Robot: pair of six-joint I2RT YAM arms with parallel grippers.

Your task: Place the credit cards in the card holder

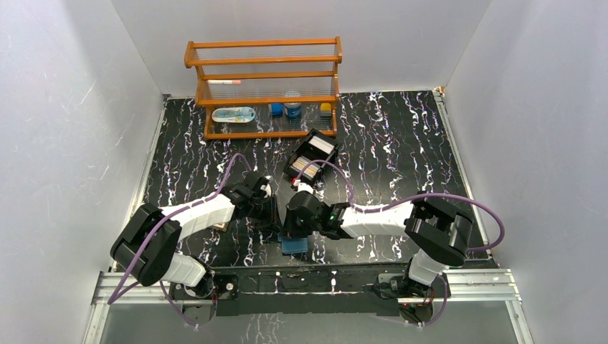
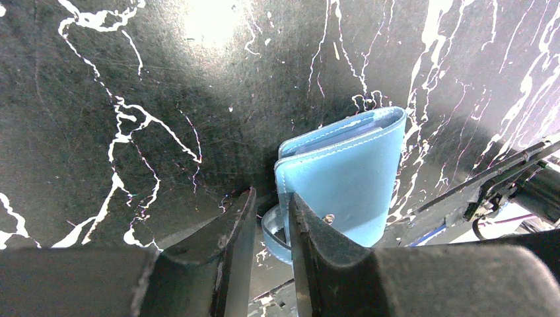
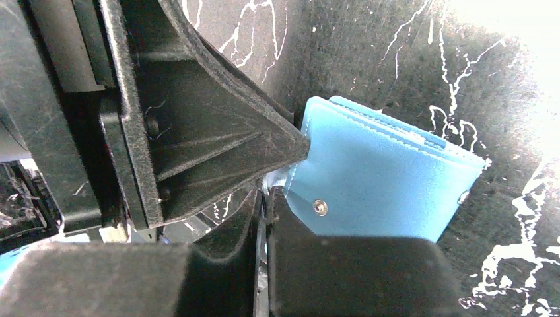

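A light-blue card holder point(image 1: 295, 245) is on the dark marbled table near its front edge, under both hands. In the left wrist view it stands on its side, its folded layers partly apart, a snap strap curling at its lower corner. My left gripper is shut on the holder's near edge. From the right wrist view, the left gripper's black finger point(image 3: 264, 139) presses at the holder's edge. My right gripper is beside the snap stud with its fingers close together; whether they grip the strap is unclear. No card can be made out clearly.
Behind the hands lies an open black case point(image 1: 313, 154) with pale contents. A wooden rack point(image 1: 265, 100) with several small items stands at the back. A small flat item point(image 1: 221, 226) lies beside the left arm. The table's right side is free.
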